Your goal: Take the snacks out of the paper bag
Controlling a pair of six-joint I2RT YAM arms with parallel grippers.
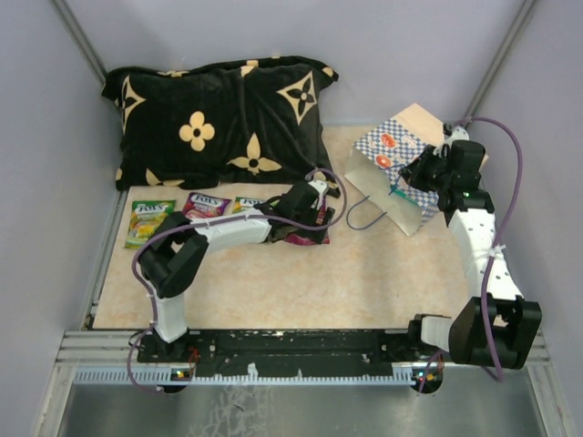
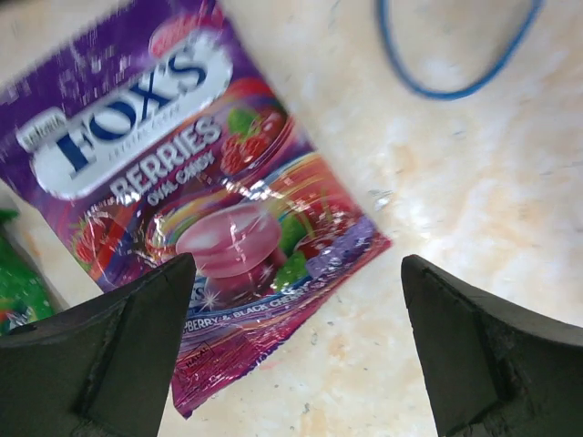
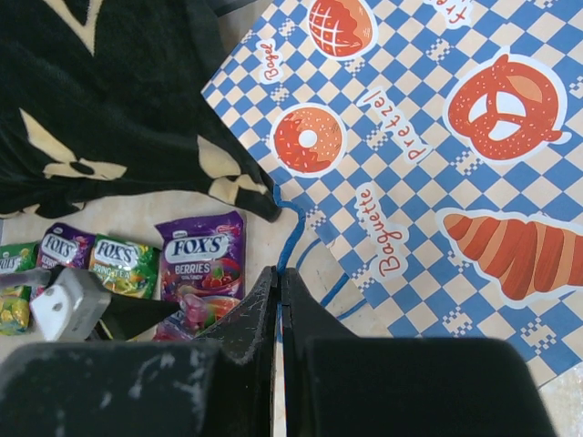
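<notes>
Over the purple Fox's Berries packet (image 2: 228, 182), my left gripper hangs open; the packet's lower part shows between its fingers, and the top view hides much of the packet under the arm. At the right, the paper bag (image 1: 371, 143), blue-checked with bakery pictures, leans on its side with its pale mouth facing front left. My right gripper is shut on the bag's blue handle (image 3: 291, 237). A green and yellow packet (image 1: 148, 224), another purple packet (image 1: 205, 205) and a green Spring Tea packet (image 3: 127, 264) lie left of the Berries packet.
A black cushion (image 1: 219, 118) with beige flowers fills the back left. The bag's other blue handle (image 1: 362, 228) loops onto the table between bag and Berries packet. The table's front middle (image 1: 264, 291) is bare. Whether anything lies inside the bag cannot be told.
</notes>
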